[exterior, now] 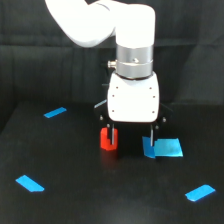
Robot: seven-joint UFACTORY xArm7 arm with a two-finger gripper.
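In the camera view, my white gripper (pixel 132 132) points down over the dark table, open, its two dark fingers standing well apart. No object shows between them. A red block (pixel 107 141) stands behind or beside the finger on the image's left, which partly covers it. Near the other finger is a blue block (pixel 149 149), also partly covered. A flat lighter-blue patch (pixel 169 147) lies just to the right of that block. Whether either finger touches a block, I cannot tell.
Strips of blue tape mark the table at the back left (pixel 55 112), front left (pixel 30 184) and front right (pixel 200 192). Dark, bare table (pixel 110 190) lies between and in front of them. A black curtain hangs behind.
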